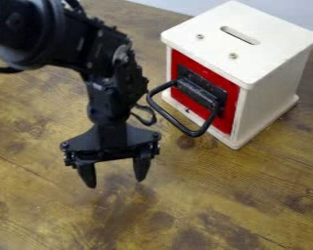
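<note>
My black gripper (113, 174) points down over the wooden table, its two fingers apart with nothing between them. To its right stands a white wooden box (241, 44) with a slot and screws on top and a red front panel. A dark latch plate and a black U-shaped handle (184, 127) stick out from that front, to the right of my gripper and a little higher in the view.
The wooden table (211, 210) is bare across the lower part of the view and to the left of the arm. The box takes up the upper right.
</note>
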